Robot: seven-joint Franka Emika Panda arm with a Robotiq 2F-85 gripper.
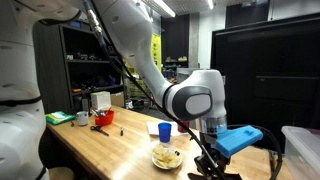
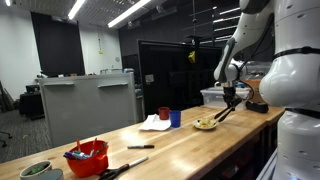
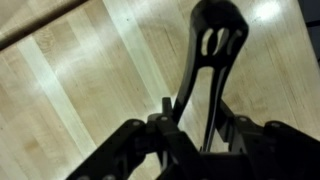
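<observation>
My gripper is shut on a black slotted utensil (image 3: 216,35), which looks like tongs and points away from the fingers above the wooden table. In exterior view 2 the gripper (image 2: 232,99) is at the far end of the table, with the dark utensil (image 2: 221,116) slanting down from it. A plate of yellowish food (image 1: 166,157) lies to the left of the gripper in exterior view 1; the wrist view does not show it. Whether the utensil touches the table cannot be told.
A blue cup (image 1: 165,131) and a red can (image 2: 164,113) stand behind the plate, near a white cloth (image 2: 155,123). A red container (image 2: 87,157) and dark-handled tools (image 2: 124,167) lie at the other end. The middle of the table (image 1: 119,150) is mostly clear.
</observation>
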